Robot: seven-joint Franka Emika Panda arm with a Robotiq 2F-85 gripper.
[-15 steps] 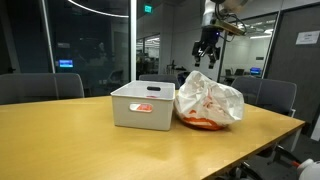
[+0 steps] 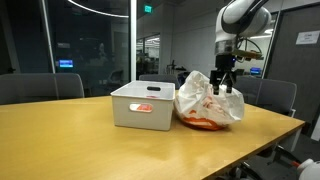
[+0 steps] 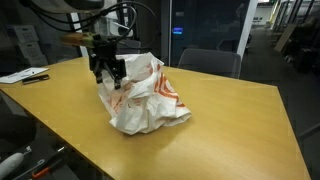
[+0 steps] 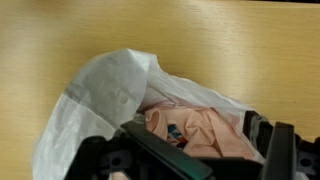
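A white plastic bag with orange-red print stands crumpled on the table, its mouth upward. My gripper points down at the bag's upper part and is open. In exterior view 2 the fingers overlap the top of the bag; how deep they reach inside cannot be told. The wrist view looks into the bag's mouth, where pale pink cloth with a small dark patch lies between and below the spread fingers. Nothing is visibly gripped. The cloth's lower part is hidden.
A white box with a red label stands close beside the bag in exterior view 1. Most of the wooden table is bare. Chairs line its far side. Exterior view 2 shows papers and small dark items near the table's left edge.
My arm has come down from above the bag, and the gripper now overlaps the bag's top in exterior view 1. The bag and box look unmoved.
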